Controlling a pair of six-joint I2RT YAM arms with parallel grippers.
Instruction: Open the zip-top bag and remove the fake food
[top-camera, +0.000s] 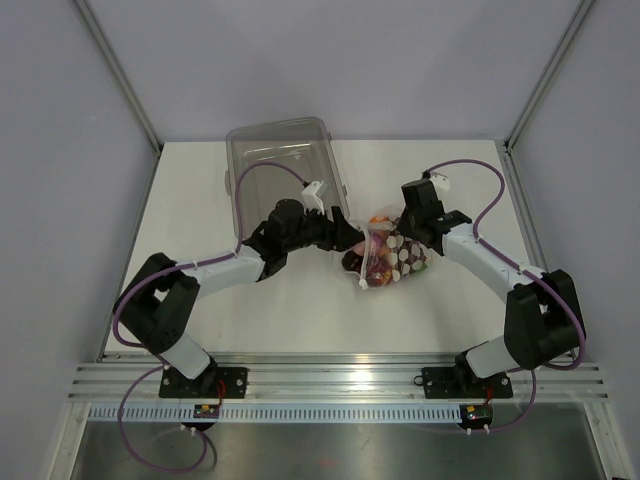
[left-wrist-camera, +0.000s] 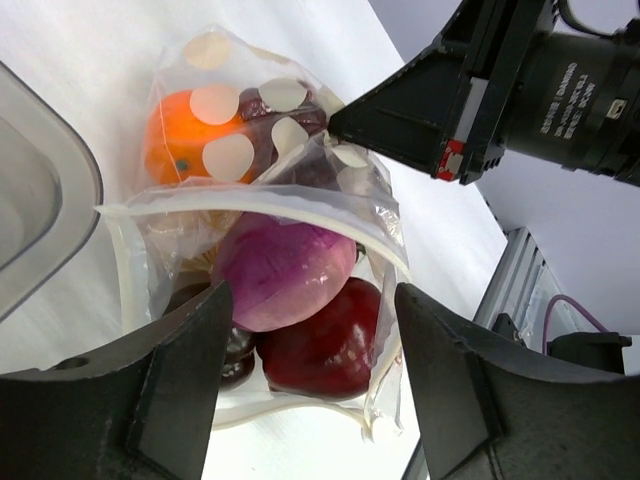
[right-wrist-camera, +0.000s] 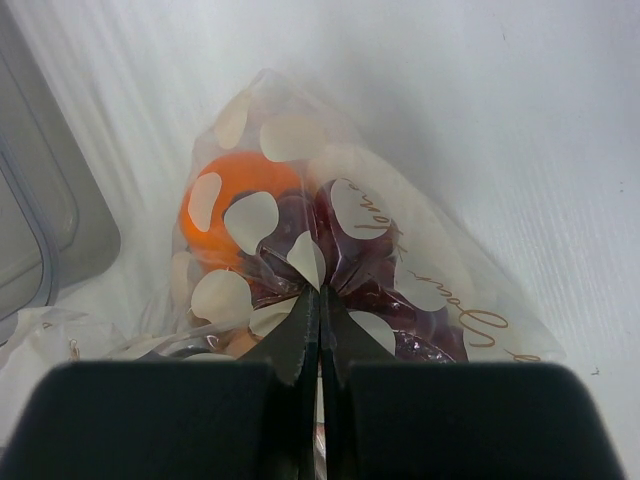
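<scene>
A clear zip top bag (top-camera: 405, 260) with white dots sits in mid-table, its mouth gaping toward my left gripper (top-camera: 347, 232). Inside are a purple onion (left-wrist-camera: 282, 270), a dark red fruit (left-wrist-camera: 315, 345), an orange item (left-wrist-camera: 185, 135) and dark pieces. My left gripper is part open just above the mouth, its fingers apart with nothing clearly between them. My right gripper is shut on the bag's far, dotted part, pinching the film.
A clear plastic container (top-camera: 283, 180) stands behind and left of the bag, close to it. The table front and left (top-camera: 230, 320) is clear.
</scene>
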